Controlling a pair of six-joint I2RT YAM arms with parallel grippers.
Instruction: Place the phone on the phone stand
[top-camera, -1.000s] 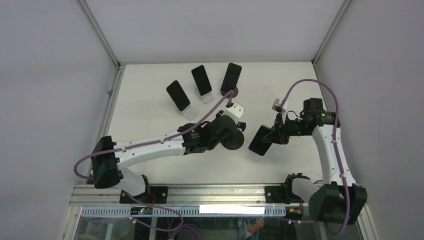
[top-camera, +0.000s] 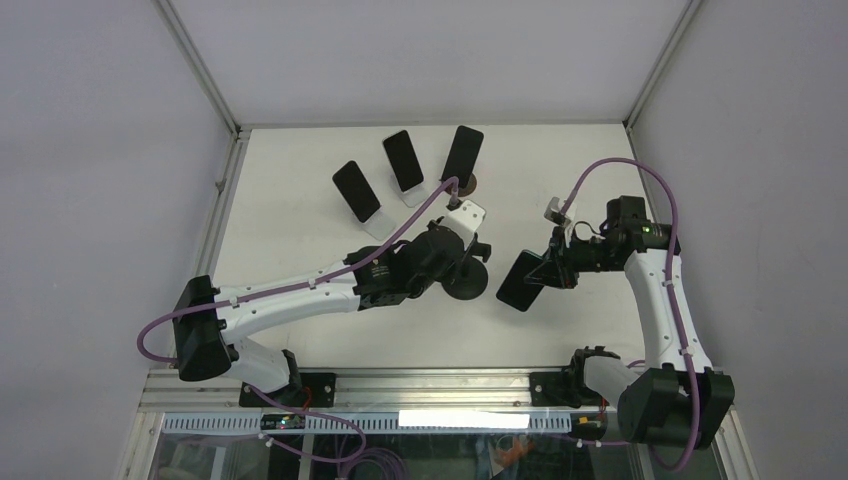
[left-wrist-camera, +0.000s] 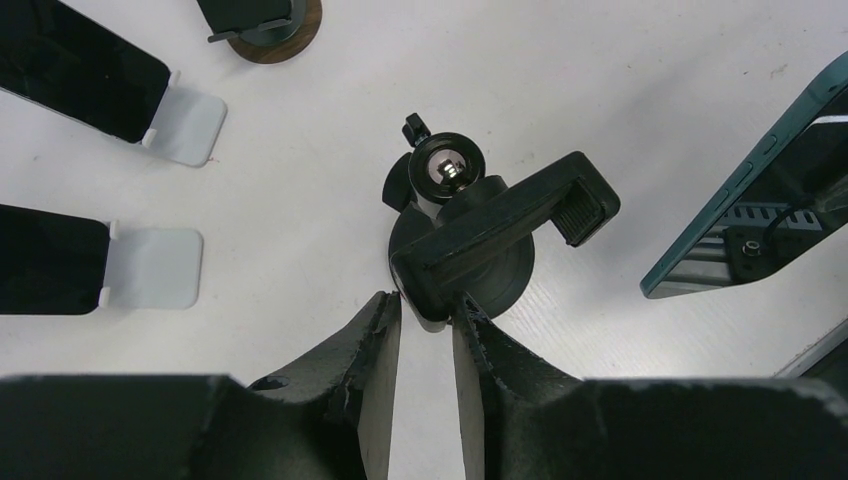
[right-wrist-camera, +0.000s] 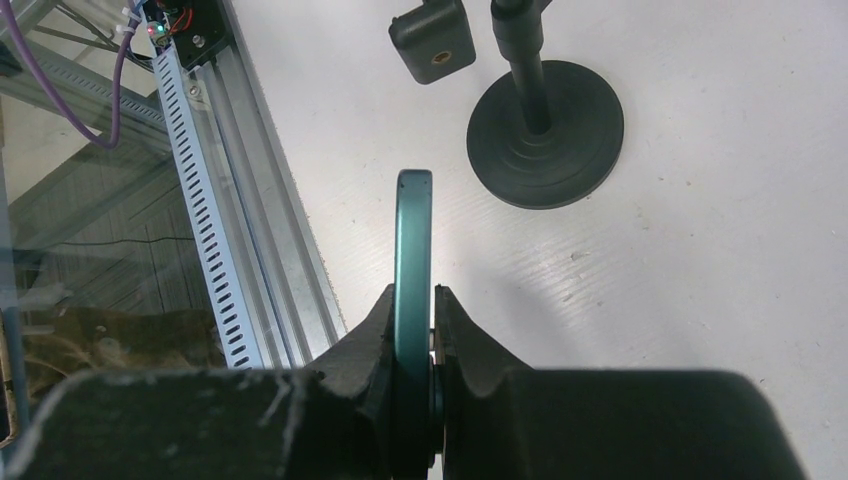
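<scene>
A black stand with a round base (top-camera: 465, 282) (right-wrist-camera: 545, 165) and a clamp-like head (left-wrist-camera: 500, 220) stands mid-table, partly under my left arm. My left gripper is at the near end of that head, fingers slightly apart; whether they grip part of it is unclear. My right gripper is shut on a phone (top-camera: 518, 280) (left-wrist-camera: 745, 185) (right-wrist-camera: 413, 230) by its edge, held tilted to the right of the stand.
At the back, three phones (top-camera: 355, 190) (top-camera: 402, 158) (top-camera: 462, 152) rest on stands. The metal frame edge (top-camera: 460, 380) runs along the front. The right rear of the table is clear.
The right arm and phone have not visibly moved.
</scene>
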